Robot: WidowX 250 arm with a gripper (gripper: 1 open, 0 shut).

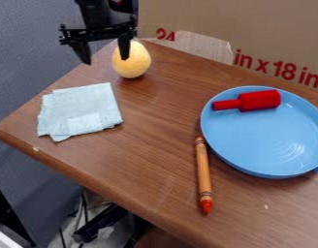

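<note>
My black gripper (pixel 105 50) hangs at the top left of the camera view with its two fingers apart and nothing visible between them. Just right of and below it, a pale yellow ball-like object (pixel 131 63) rests on the wooden table. A folded light cloth (pixel 79 111) lies at the left. An orange crayon (pixel 204 176) lies lengthwise in the lower middle. At the right, a red cylindrical object (pixel 256 100) with a thinner end rests on a blue plate (pixel 266 143).
The wooden table (pixel 136 165) has clear space in its middle and lower left. A cardboard box (pixel 252 34) stands along the back. The table's left edge drops to a grey area with cables below.
</note>
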